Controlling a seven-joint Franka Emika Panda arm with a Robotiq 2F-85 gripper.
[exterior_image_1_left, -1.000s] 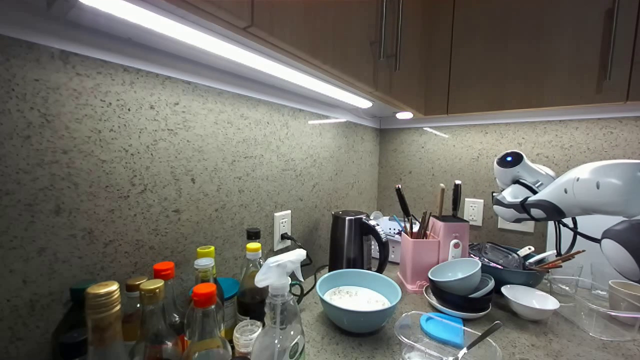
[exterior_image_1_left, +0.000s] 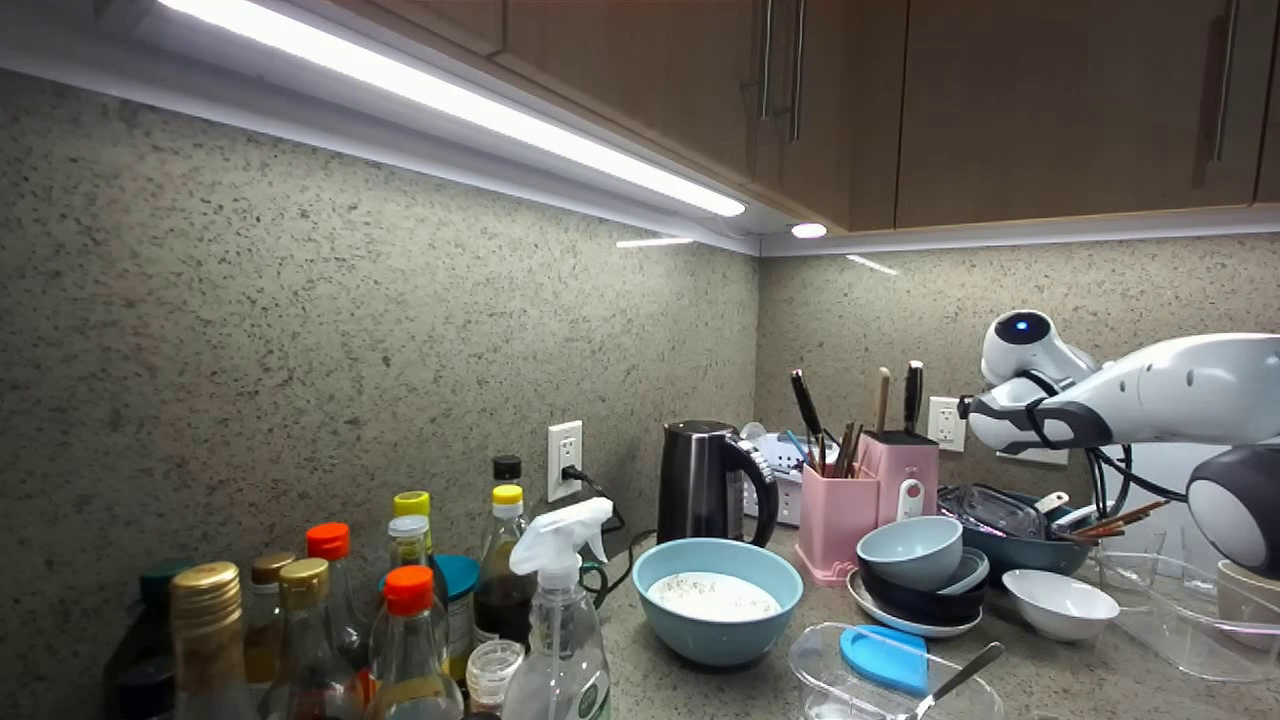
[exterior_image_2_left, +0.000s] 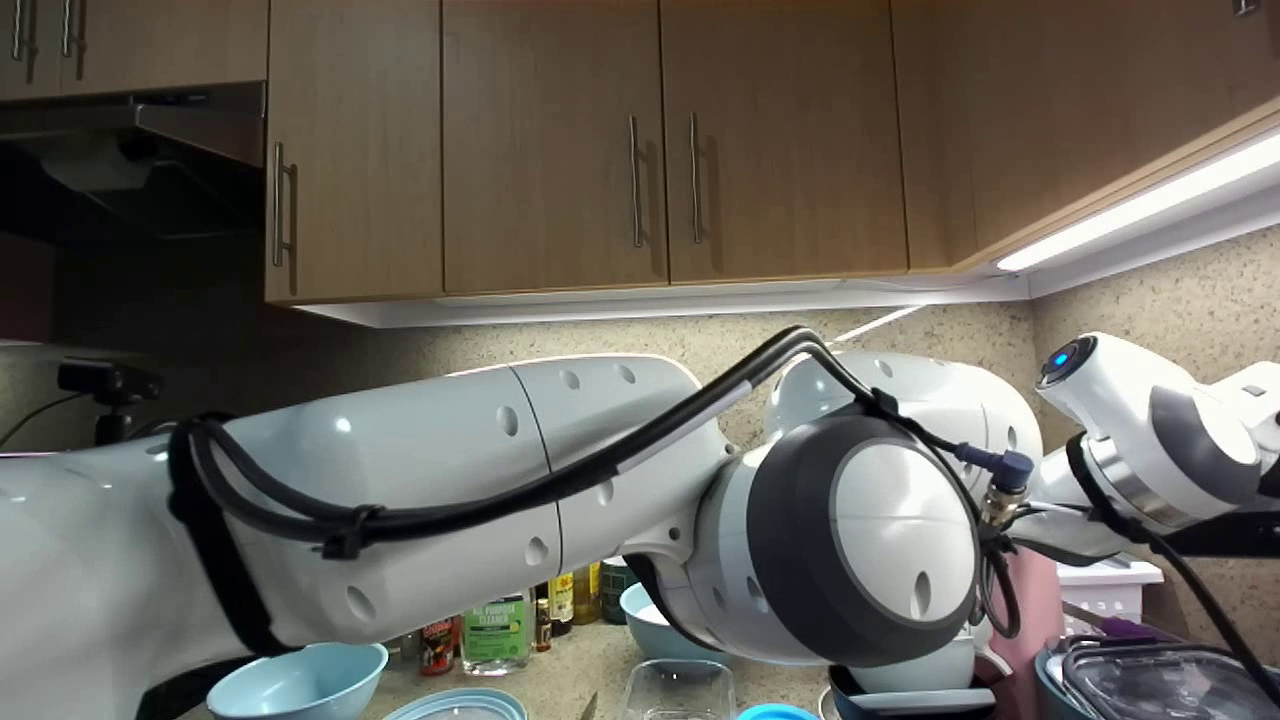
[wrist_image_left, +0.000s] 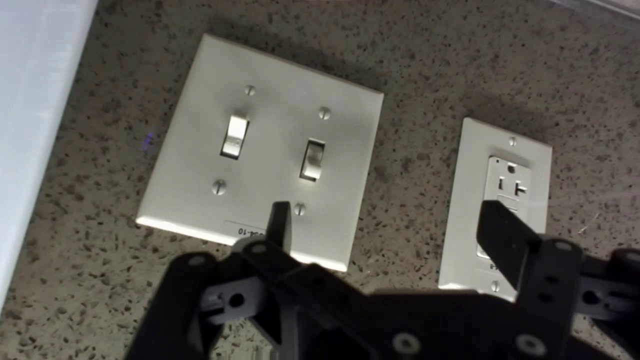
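Note:
In the wrist view, my gripper stands open, its two dark fingers far apart with only wall visible between them. Behind the left fingertip is a white double switch plate (wrist_image_left: 270, 162). Its left toggle (wrist_image_left: 235, 135) and right toggle (wrist_image_left: 312, 161) tilt in opposite ways. A white outlet plate (wrist_image_left: 468, 198) lies behind the right fingertip, which covers part of its socket. Whether the fingertips touch the wall cannot be told. Neither exterior view shows the fingers clearly.
Below the arm, the counter holds a dish tub (exterior_image_1_left: 1032, 550), stacked bowls (exterior_image_1_left: 912, 552), a white bowl (exterior_image_1_left: 1062, 604) and a pink knife block (exterior_image_1_left: 900, 480). A dark kettle (exterior_image_1_left: 696, 480) and a large blue bowl (exterior_image_1_left: 716, 642) stand farther left. Cabinets (exterior_image_1_left: 1080, 108) overhang the wall.
In exterior view 1, the arm has shifted slightly left and lower. It now hides more of the switch plate on the wall. The counter items have not moved.

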